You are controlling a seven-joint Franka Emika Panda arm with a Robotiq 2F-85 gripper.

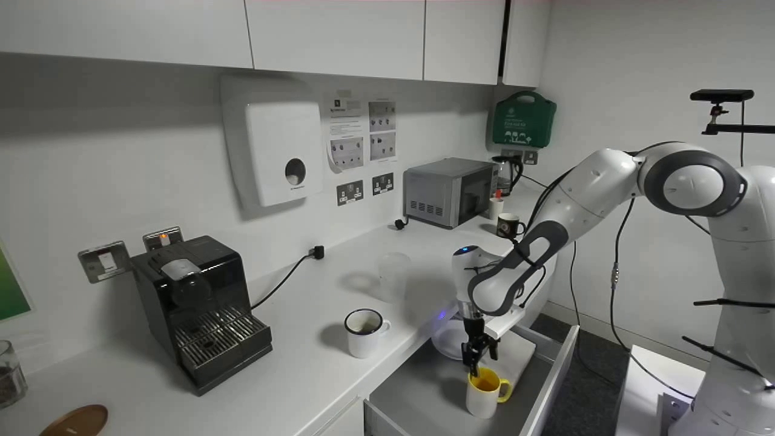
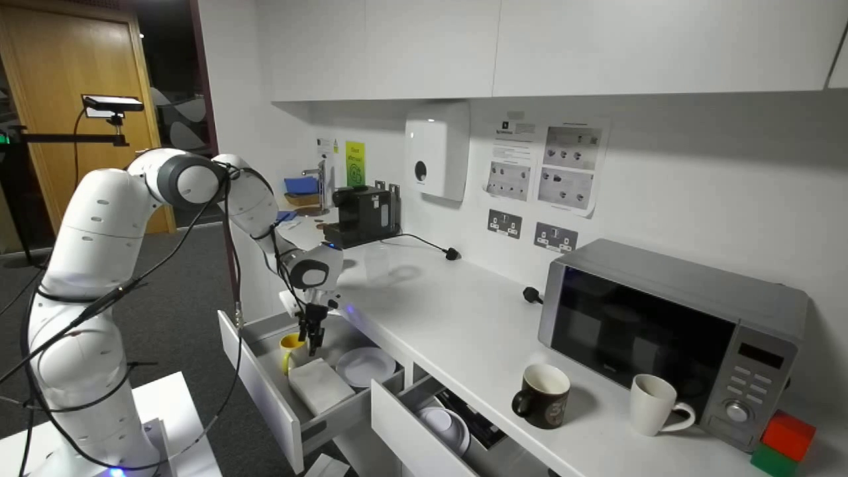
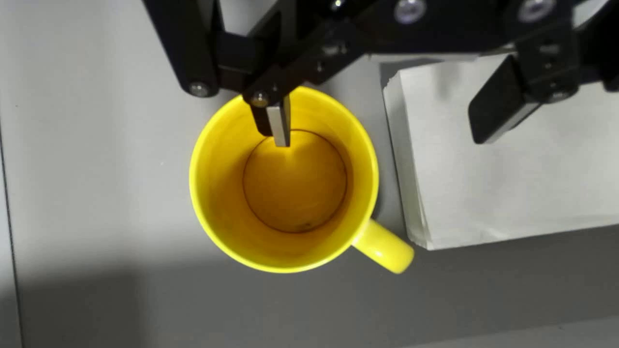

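A mug with a white outside [image 1: 481, 403] and a yellow inside stands upright in the open drawer [image 1: 436, 392]. From above, the wrist view looks straight into its empty yellow interior [image 3: 294, 185]; the yellow handle [image 3: 384, 248] points to the lower right. My gripper is open over the mug's edge. One finger [image 3: 280, 124] reaches over or into the mug's opening, and the other finger [image 3: 502, 107] is outside it, over a white stack [image 3: 499, 180]. Whether either finger touches the mug cannot be told.
A pale plate [image 2: 366, 367] lies in the same drawer, close to the counter side. A second open drawer [image 2: 413, 433] holds white dishes. On the counter are a white mug with a dark rim [image 1: 363, 341], a coffee machine [image 1: 200, 312] and a microwave [image 1: 450, 192].
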